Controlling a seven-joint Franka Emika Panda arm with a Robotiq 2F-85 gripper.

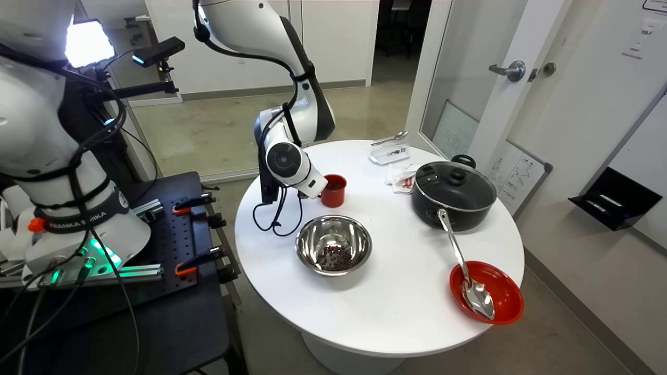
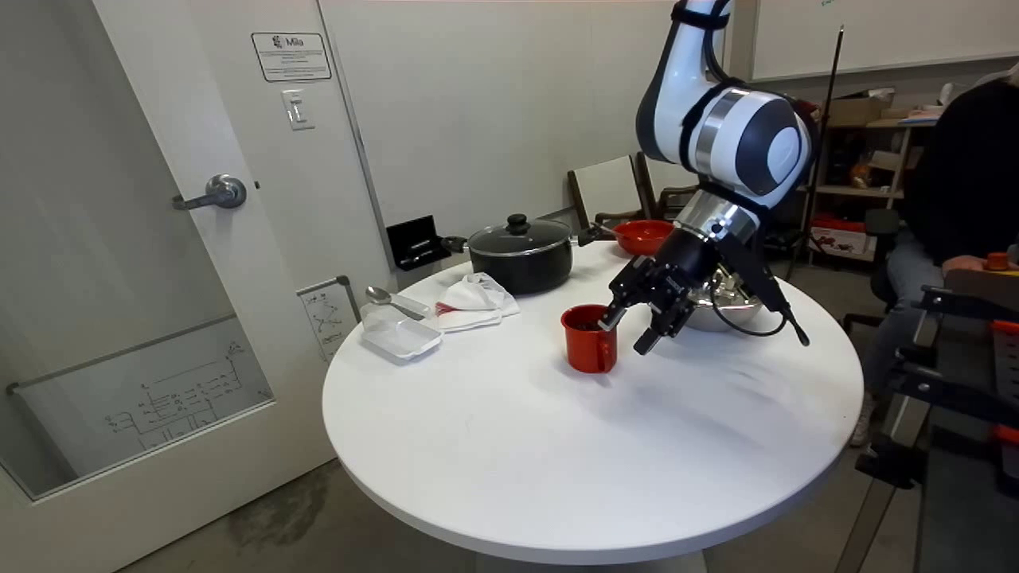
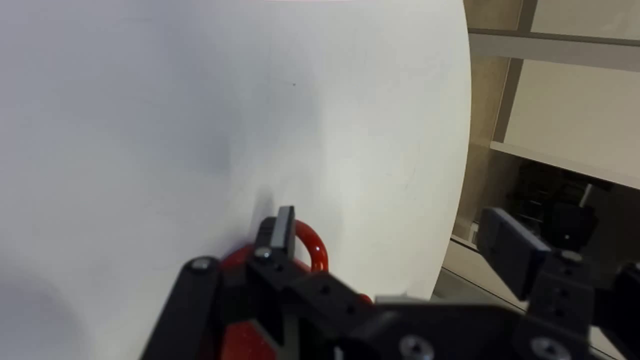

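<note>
A red mug (image 2: 583, 352) stands upright on the white round table (image 2: 458, 449), its handle facing my side in the second exterior view. My gripper (image 2: 627, 333) is tilted beside the mug, open, with one finger in front of the rim and the other off to the right. In the wrist view the open gripper shows its left fingertip (image 3: 282, 231) close beside the mug's handle (image 3: 316, 245). Whether that finger touches the mug I cannot tell. The arm hides the fingers in the first exterior view, where the mug (image 1: 333, 195) remains visible.
A steel bowl (image 1: 307, 245) holding small dark pieces is near the mug. The lidded black pot (image 1: 454, 217), red bowl (image 1: 514, 306) with a spoon (image 1: 479, 299), cloth (image 2: 478, 301) and clear tray (image 2: 406, 336) stand farther off. The table's near side in the second exterior view is free.
</note>
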